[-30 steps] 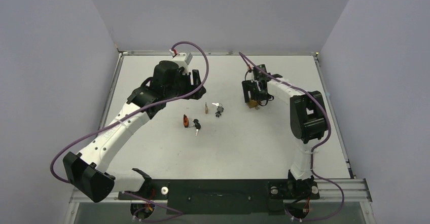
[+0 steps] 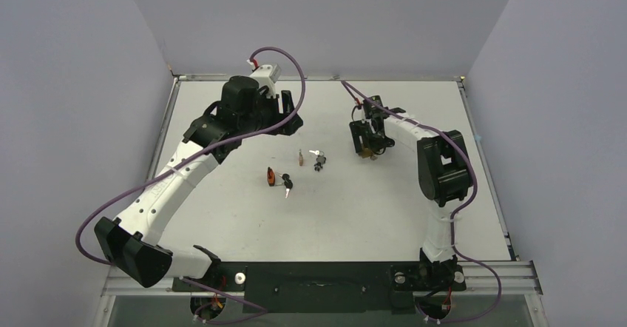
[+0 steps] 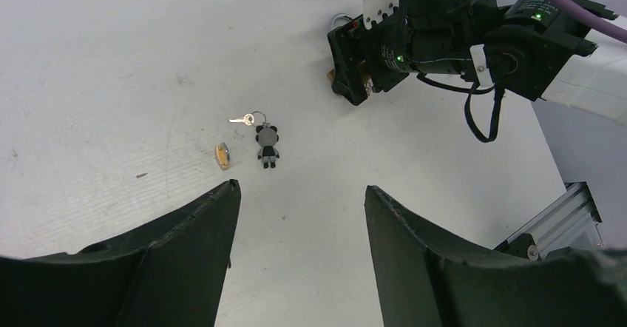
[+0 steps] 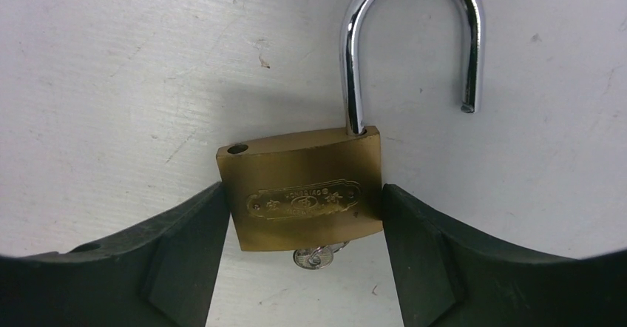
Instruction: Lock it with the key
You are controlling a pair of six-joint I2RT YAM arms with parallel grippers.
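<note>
A brass padlock (image 4: 303, 186) lies on the table, its steel shackle (image 4: 355, 46) swung out with the free end away from the body's hole. At its lower edge a small silver key head (image 4: 313, 257) sticks out. My right gripper is open around the lock body, one finger close to each side; whether the fingers touch it I cannot tell. In the top view the right gripper (image 2: 367, 136) hides most of the lock. My left gripper is open and empty, raised above the back left of the table.
A key ring with a panda charm (image 3: 268, 143) and a small tan piece (image 3: 222, 155) lie mid-table. Left of them are an orange-and-black item (image 2: 271, 177) and a dark key (image 2: 287, 183). The front of the table (image 2: 347, 223) is clear.
My right gripper has shifted slightly left in the top view. The left gripper has moved a little toward the back of the table. The small objects at mid-table stay where they were.
</note>
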